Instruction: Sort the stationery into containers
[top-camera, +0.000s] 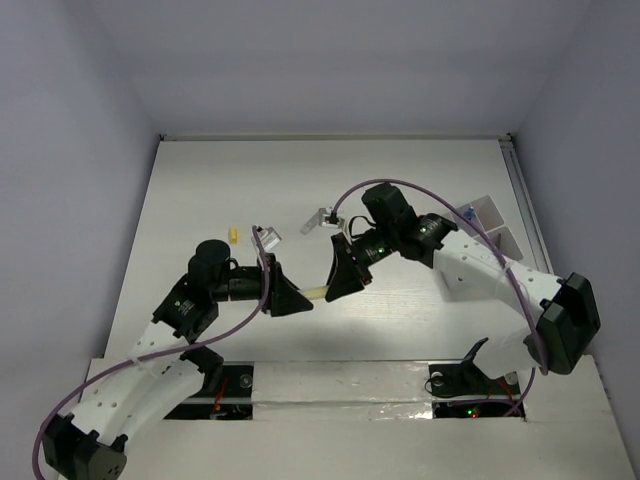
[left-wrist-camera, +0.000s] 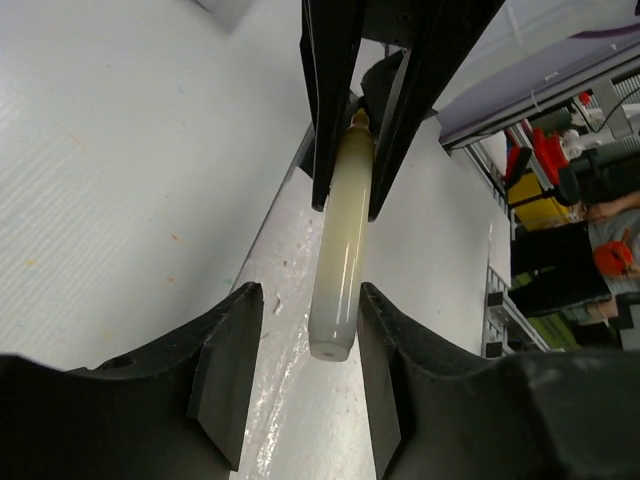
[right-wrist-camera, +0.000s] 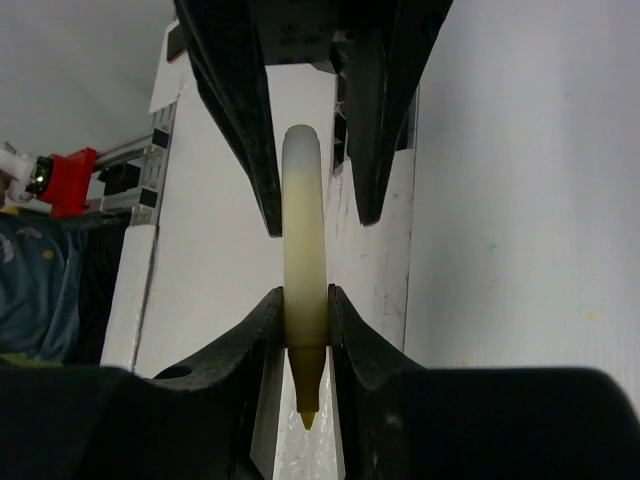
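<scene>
A pale cream pen-like stick (top-camera: 312, 293) with a yellow tip is held horizontally between the two grippers. My right gripper is shut on it near the tip end. My left gripper is part open around the other end of the stick; in the right wrist view its fingers stand either side, and whether they touch it is unclear.
A small yellow item (top-camera: 233, 235) lies on the table at the left. A pale item (top-camera: 309, 222) lies at the centre back. A white compartment container (top-camera: 481, 208) holding something blue stands at the right, partly behind the right arm.
</scene>
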